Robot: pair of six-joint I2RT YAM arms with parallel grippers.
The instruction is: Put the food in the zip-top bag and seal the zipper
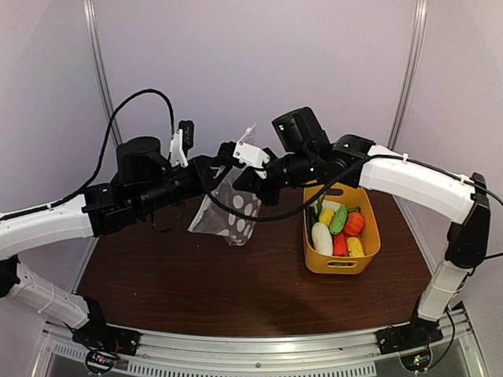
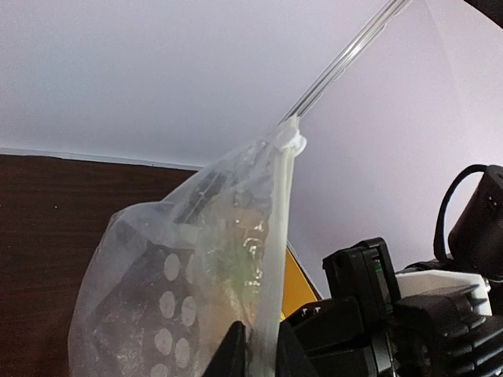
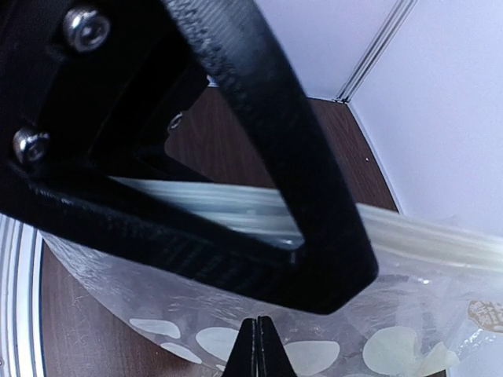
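Note:
A clear zip-top bag (image 1: 226,214) with white dots hangs in the air above the table, its white zipper edge (image 2: 281,212) near upright in the left wrist view. My left gripper is shut on that zipper edge and holds the bag up. In the right wrist view my right gripper is shut with its tips together, nothing between them, and the bag film (image 3: 181,298) lies outside the fingers. From above, the two grippers nearly meet at the bag's top. The food, several toy vegetables such as a red pumpkin (image 1: 354,225), sits in a yellow basket.
The yellow basket (image 1: 376,245) stands to the right on the brown table (image 1: 196,290), under the right arm. Bare table lies at the front and left. Both arms crowd together around the bag, with a black cable (image 1: 275,217) looping across it.

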